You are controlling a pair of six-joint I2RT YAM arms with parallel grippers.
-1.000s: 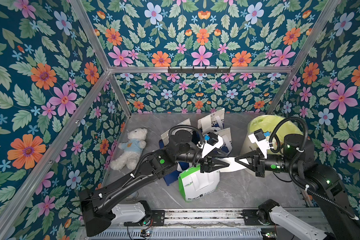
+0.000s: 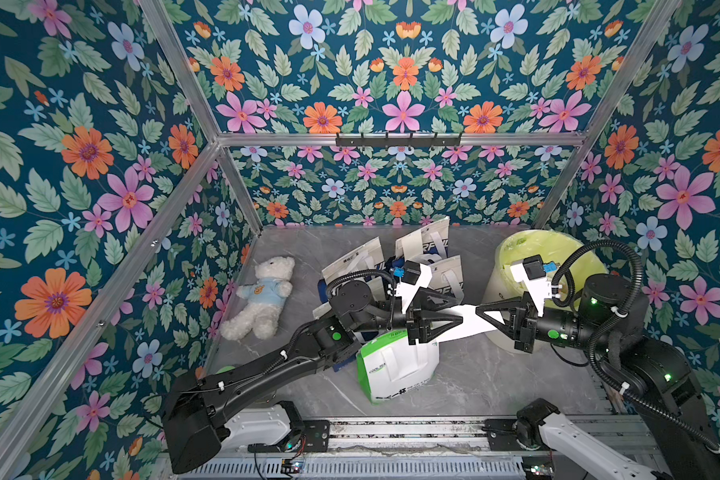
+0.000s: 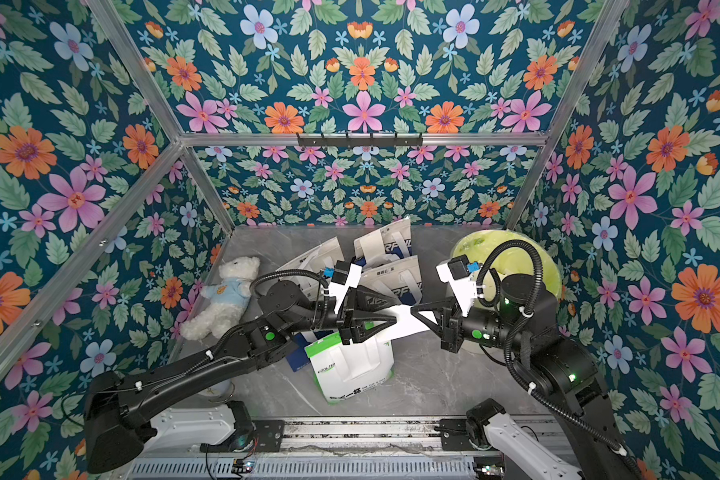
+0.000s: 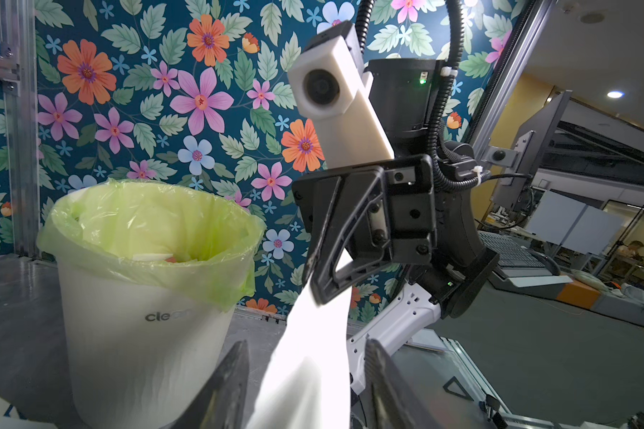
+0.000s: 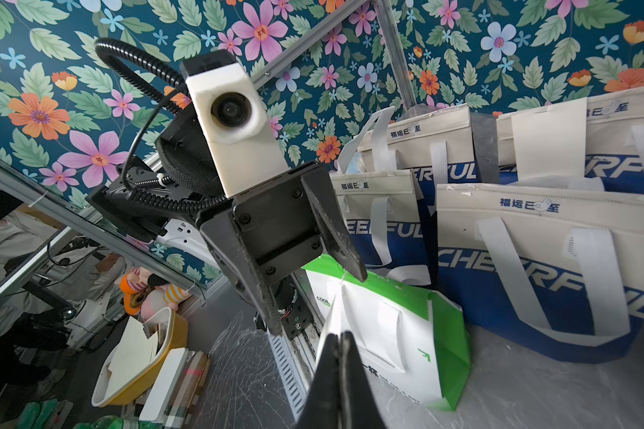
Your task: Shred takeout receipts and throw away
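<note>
A white paper receipt (image 2: 464, 324) stretches between my two grippers above a white-and-green takeout bag (image 2: 396, 372). My right gripper (image 2: 484, 313) is shut on the receipt at its right end. My left gripper (image 2: 444, 322) is at the other end, its fingers apart on either side of the paper in the left wrist view. The white bin (image 4: 146, 329) with a yellow-green liner stands at the right, partly behind the right arm in the top views.
Several cream-and-blue bags (image 5: 544, 271) stand at the back centre. A white teddy bear (image 2: 260, 300) lies at the left. Bare grey table (image 2: 488, 388) shows at the front right.
My right gripper and arm have moved slightly right with the paper. The left gripper's wrist has turned, and its arm has shifted a little.
</note>
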